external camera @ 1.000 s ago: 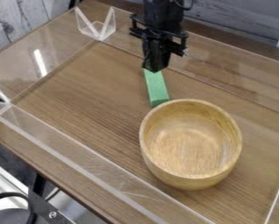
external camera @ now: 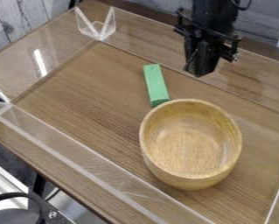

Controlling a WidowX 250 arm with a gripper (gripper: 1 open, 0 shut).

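The black gripper (external camera: 200, 63) hangs over the back right of the wooden tray, shut, with nothing visible between its fingers. Below it and to the left, a green block (external camera: 156, 82) lies on the wooden floor of the tray. A large round wooden bowl (external camera: 190, 166) sits in front of the block, near the lower right.
Clear plastic pieces (external camera: 97, 24) stand in the back left corner. The tray's left half (external camera: 72, 105) is bare wood. A black cable lies outside the tray at the bottom left.
The gripper has moved to the right, away from above the green block. The block and bowl look unmoved.
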